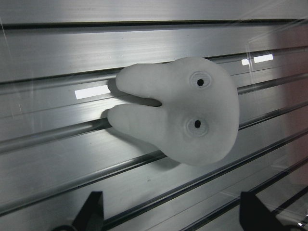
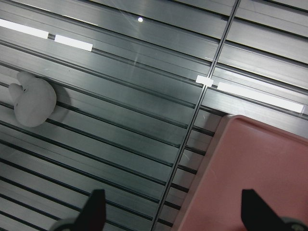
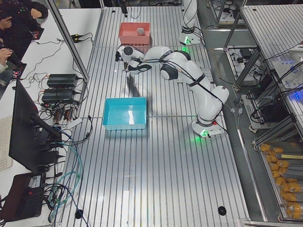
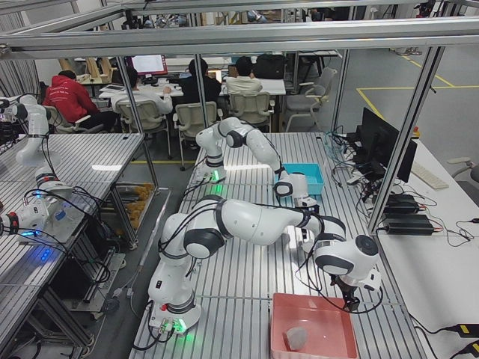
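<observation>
A grey-white soft toy (image 1: 192, 110) with two long ears and two dot eyes lies on the slatted table beneath my left gripper, whose fingertips stand wide apart at the bottom of the left wrist view. In the right wrist view the toy (image 2: 33, 101) is at the left. My right gripper is open, over the table beside the pink bin (image 2: 255, 168). A pale round object (image 4: 296, 336) sits inside that bin in the right camera view.
An empty teal bin (image 3: 124, 113) stands on the middle of the table. A monitor (image 3: 23, 127) and cables line one long side. The table's far end from the pink bin is clear.
</observation>
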